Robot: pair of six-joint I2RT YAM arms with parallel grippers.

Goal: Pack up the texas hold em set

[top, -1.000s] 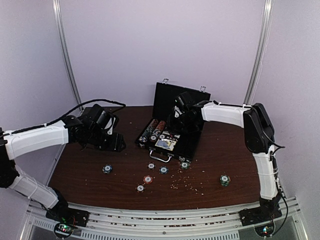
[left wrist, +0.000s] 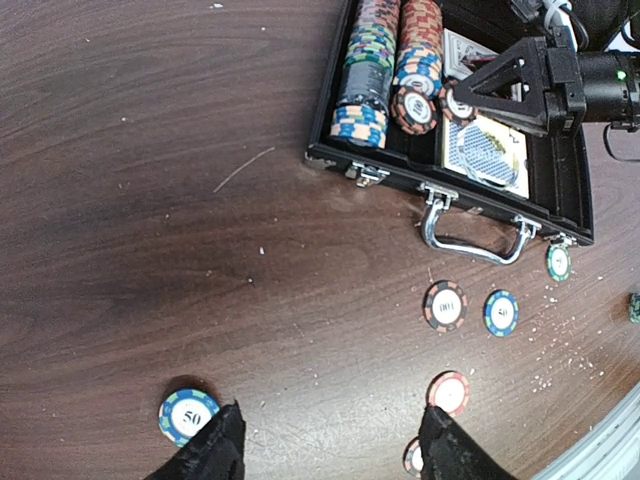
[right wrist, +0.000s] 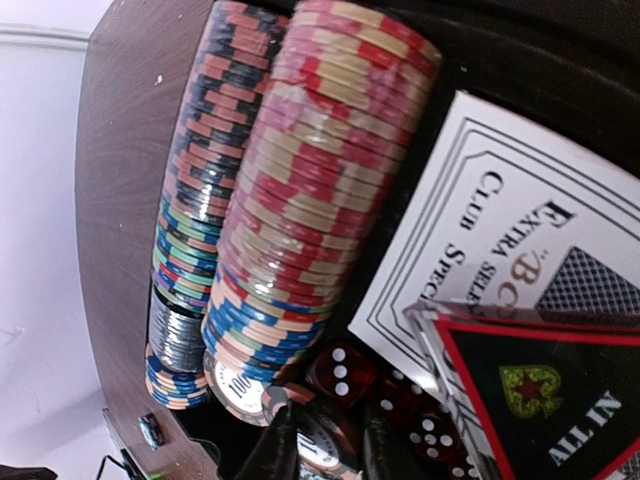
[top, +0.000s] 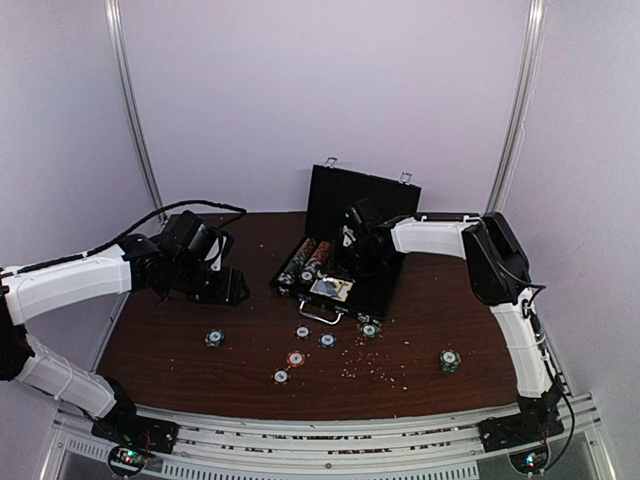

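The black poker case (top: 364, 200) stands with its lid up at the back of the table. Rows of chips (left wrist: 367, 60) and a card box (left wrist: 485, 152) lie in it. Over the case, my right gripper has its fingers apart; a black-and-orange chip (right wrist: 318, 440) shows at their tips, beside red dice (right wrist: 341, 372). Whether the fingers touch that chip is unclear. My left gripper is open and empty above the table, left of the case. Loose chips lie in front, including a blue one (left wrist: 189, 416) and a red one (left wrist: 449, 392).
A short stack of green chips (top: 449, 360) stands at the right of the table. The case's metal handle (top: 320, 317) juts forward. Small pale bits (top: 375, 365) are scattered at front centre. Bare wood extends at the left.
Over the last second my right arm has shifted slightly left and toward the front, covering more of the case's inside. The left arm has barely moved, and the loose chips stay in place.
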